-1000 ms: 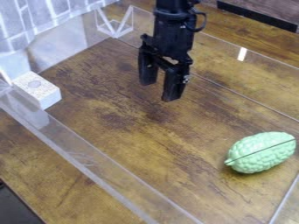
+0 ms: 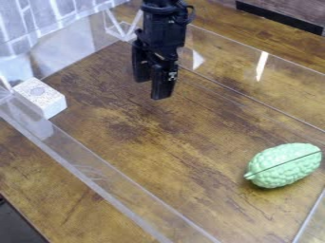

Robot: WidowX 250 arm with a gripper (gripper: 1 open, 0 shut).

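The black gripper (image 2: 152,78) hangs over the back middle of a wooden tabletop (image 2: 152,161), its fingers apart and nothing seen between them. At the lower right lies a light green, bumpy, oval object (image 2: 282,164), like a bitter melon, with a thin dark line along it. A white block (image 2: 40,98) with a printed mark sits at the left edge, away from the gripper.
Clear low plastic walls (image 2: 89,176) border the work area on several sides. A pale curtain (image 2: 32,28) is at the back left. The middle of the tabletop is clear.
The gripper has moved left and a little upward in the view over the last second, and has turned slightly. The green object and white block have not moved.
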